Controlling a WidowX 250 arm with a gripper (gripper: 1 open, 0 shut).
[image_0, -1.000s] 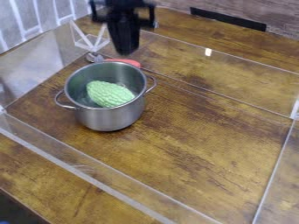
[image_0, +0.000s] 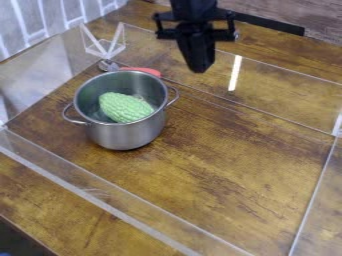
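Observation:
A steel pot (image_0: 126, 133) with two side handles stands on the wooden table at left of centre in the camera view. A pale green textured object (image_0: 124, 105) lies inside it. My dark gripper (image_0: 198, 55) is at the top, above and behind the pot to the right, blurred and shut, with nothing visible between its fingers. A red-handled utensil (image_0: 142, 70) with a metal end lies behind the pot.
A white wire-like object (image_0: 103, 50) stands at the back left, near clear panels at the table's edges. The wooden table (image_0: 241, 160) is clear to the right and in front of the pot.
My gripper has moved to the right, away from above the pot and the utensil. The pot and the green object inside it look unchanged.

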